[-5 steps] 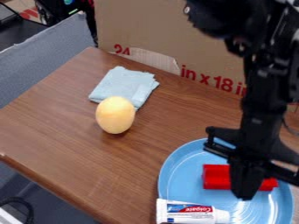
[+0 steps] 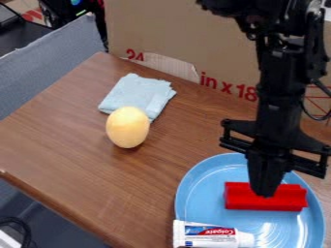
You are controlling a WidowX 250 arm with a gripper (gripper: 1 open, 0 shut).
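My black gripper points down over a blue plate at the lower right, its fingertips just at a red block lying on the plate; it is shut, and I see nothing held between its fingers. A Colgate toothpaste tube lies on the plate's near part, in front of the red block.
A yellow oval object and a folded pale blue cloth lie on the wooden table to the left. A cardboard box stands along the back. The table's front left part is clear.
My gripper has moved up and back, a little to the left, over the red block. The things on the table and plate look unmoved.
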